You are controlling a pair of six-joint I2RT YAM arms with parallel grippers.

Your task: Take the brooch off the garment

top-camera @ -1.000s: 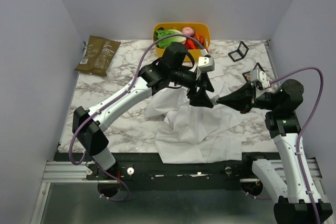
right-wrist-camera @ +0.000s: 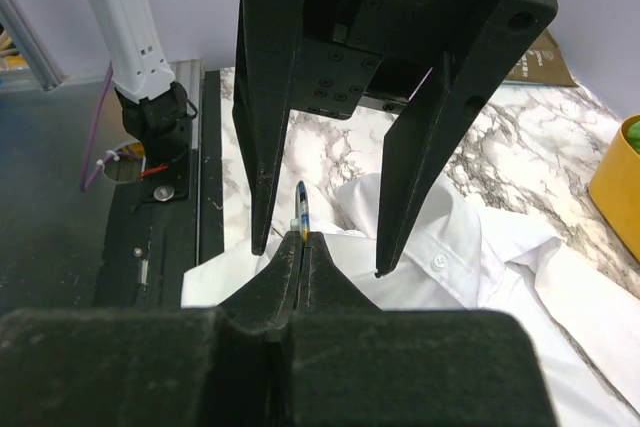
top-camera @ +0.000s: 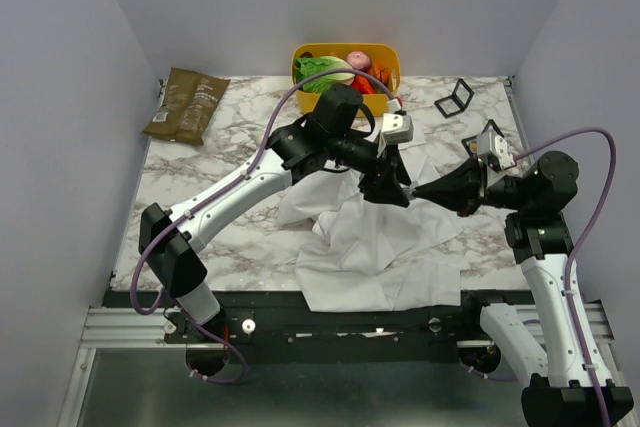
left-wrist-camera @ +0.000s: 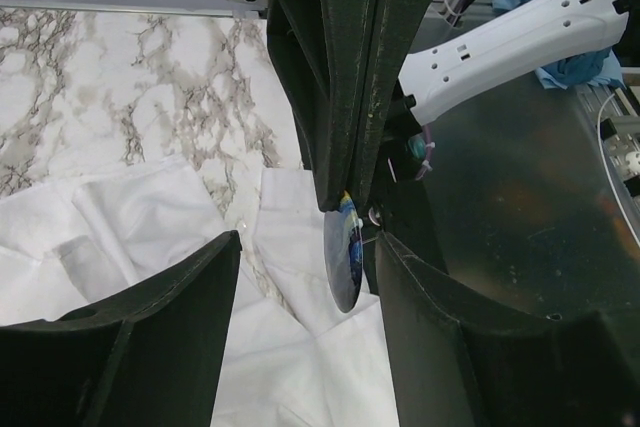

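My right gripper (top-camera: 418,190) is shut on the brooch (left-wrist-camera: 345,255), a thin disc with a shiny, colourful face, held by its edge above the garment. In the right wrist view the brooch (right-wrist-camera: 301,205) appears nearly edge-on, rising from the tips of the closed fingers (right-wrist-camera: 309,277). Around it stands my left gripper, part open, with one finger on each side and a visible gap to the disc. The white garment (top-camera: 370,257) lies spread and creased on the table below; no contact between it and the brooch shows.
A yellow basket (top-camera: 312,99) of vegetables stands at the back, a brown bag (top-camera: 187,105) at the back left. Black frame-like items (top-camera: 455,97) lie at the back right. Bare marble tabletop (top-camera: 240,242) shows left of the garment.
The left gripper has shifted slightly right and toward the front, and its wrist has turned a little. The right arm and the garment look the same.
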